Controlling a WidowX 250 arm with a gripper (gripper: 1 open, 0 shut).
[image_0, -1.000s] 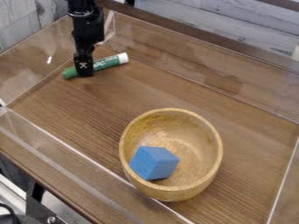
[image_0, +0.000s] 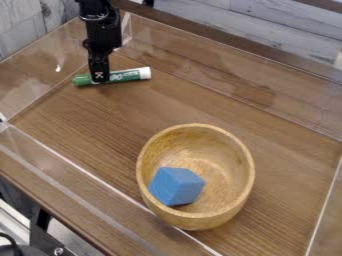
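Note:
At the upper left my gripper (image_0: 99, 74) reaches down from the top edge onto a green and white cylindrical object (image_0: 128, 74), its fingertips at that object's left part. The fingers are small and dark, and I cannot tell whether they are closed on it. A pale tan bowl (image_0: 231, 157) at the lower middle holds a blue block (image_0: 179, 184).
The wooden table (image_0: 267, 80) is clear at the centre and right. A clear or shiny border runs along the left side, with dark cables at the lower left corner.
The green and white object has turned from a slant, right end raised toward the back, to nearly level, its right end nearer the front. The gripper remains at its left part.

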